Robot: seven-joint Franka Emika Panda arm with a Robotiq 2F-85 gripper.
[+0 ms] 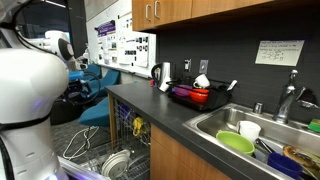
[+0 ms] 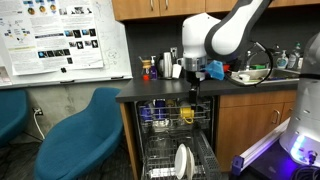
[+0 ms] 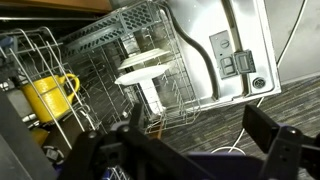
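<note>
My gripper is open, its dark fingers wide apart at the lower edge of the wrist view with nothing between them. Below it is an open dishwasher. White plates (image 3: pixel 142 75) stand in its lower rack (image 3: pixel 185 105), and a yellow mug (image 3: pixel 50 97) sits in the upper rack at the left. In exterior view 2 the gripper (image 2: pixel 193 90) is above the dishwasher near the counter edge, and the plates (image 2: pixel 182 162) show low down. Exterior view 1 shows the plates (image 1: pixel 117 163) too; the gripper is hard to make out there.
The counter (image 1: pixel 175 112) runs beside the dishwasher, with a red bowl (image 1: pixel 200 95) in a dark rack and a sink (image 1: pixel 225 122) holding a green bowl (image 1: pixel 235 142). The lowered dishwasher door (image 3: pixel 235 50) lies at the upper right of the wrist view. A blue chair (image 2: pixel 85 135) stands to the left.
</note>
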